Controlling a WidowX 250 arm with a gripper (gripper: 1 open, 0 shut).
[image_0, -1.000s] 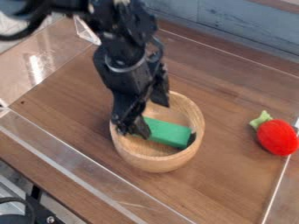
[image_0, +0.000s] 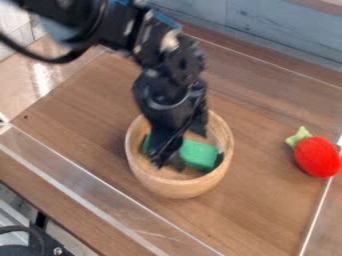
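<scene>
My black gripper (image_0: 173, 143) reaches down into a round wooden bowl (image_0: 179, 186) in the middle of the view, its fingers open around a green block (image_0: 199, 155) that lies in the bowl. The gripper covers part of the block and the back of the bowl, so contact between fingers and block is unclear.
A red toy strawberry (image_0: 318, 157) with a green leaf lies on the wooden table (image_0: 267, 120) at the right. A blue-grey wall (image_0: 281, 35) runs along the back. The table is clear to the left of the bowl and behind it.
My gripper has shifted slightly and sits deeper over the middle of the bowl, covering more of the green block. The bowl and strawberry look unmoved.
</scene>
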